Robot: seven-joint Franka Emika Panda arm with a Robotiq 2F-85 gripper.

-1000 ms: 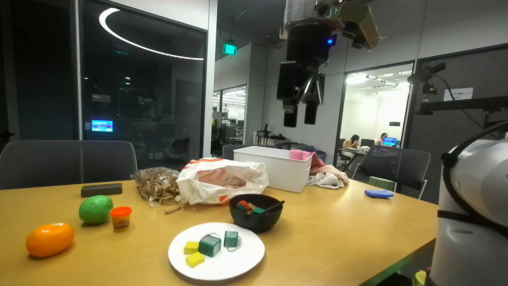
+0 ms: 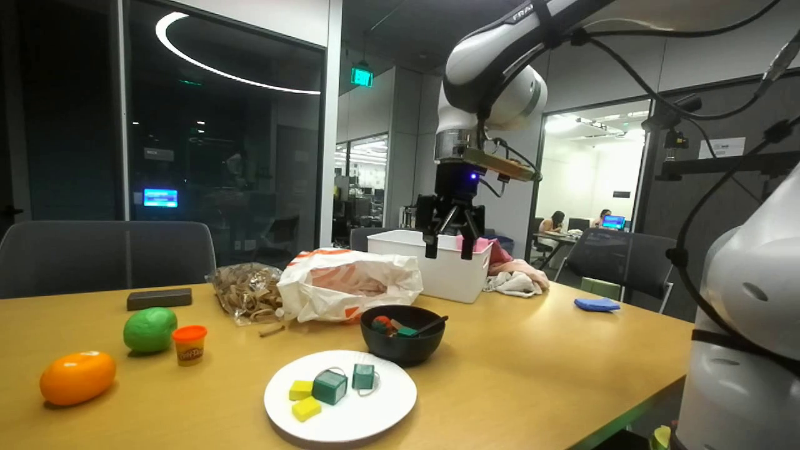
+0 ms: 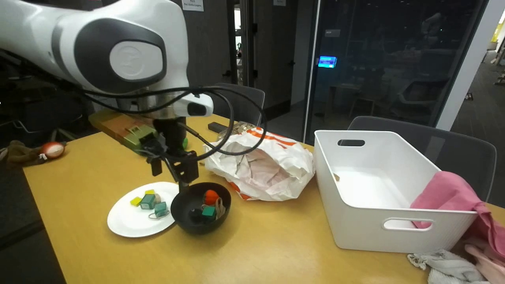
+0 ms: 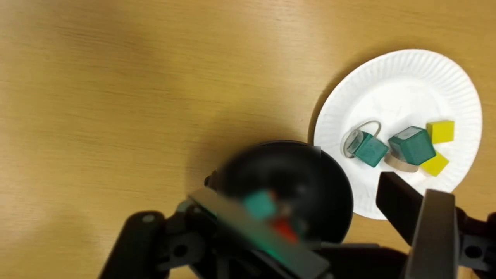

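Note:
My gripper [image 2: 451, 251] hangs open above the table, higher than the black bowl, with nothing held between its fingers. In the wrist view one finger [image 4: 432, 232] overlaps the plate's edge and the other covers part of the black bowl [image 4: 332, 195]. Inside that bowl lie a green block [image 3: 208, 211], a red item [image 3: 211, 197] and a dark-handled utensil [image 2: 432, 325]. Beside the bowl, a white plate [image 2: 289, 409] bears two green blocks, one of them a larger cube [image 4: 412, 146], and two yellow blocks, one [image 4: 440, 131] near its edge. Ring-like bands lie by the green blocks.
A white plastic bag [image 2: 349, 281] and a white bin [image 3: 378, 227] with pink cloth stand behind the bowl. An orange fruit [image 2: 78, 378], a green fruit [image 2: 150, 330] and a Play-Doh tub [image 2: 190, 346] sit left. The table's right side is mostly clear.
My gripper has come down a good way and shifted slightly left in exterior view 1; its fingers stay apart. The bowl, plate and blocks have not visibly moved.

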